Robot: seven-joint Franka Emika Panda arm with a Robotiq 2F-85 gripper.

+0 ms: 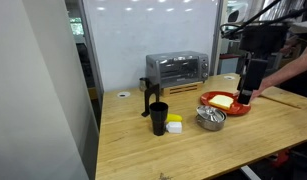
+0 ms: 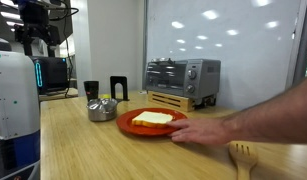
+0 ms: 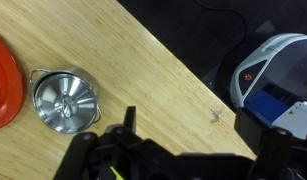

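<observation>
High above the table, my gripper stands open, its two black fingers wide apart and only bare wood between them in the wrist view. From the side, the gripper appears near the right of exterior view 1. A silver pot with two handles rests on the table, apart from the fingers. Beside it lies a red plate bearing a slice of bread. A person's hand is at the plate's edge.
A toaster oven stands at the back. Left of the pot are a black cup, a yellow item and a white block. A wooden fork lies at the right. The table's front left is clear.
</observation>
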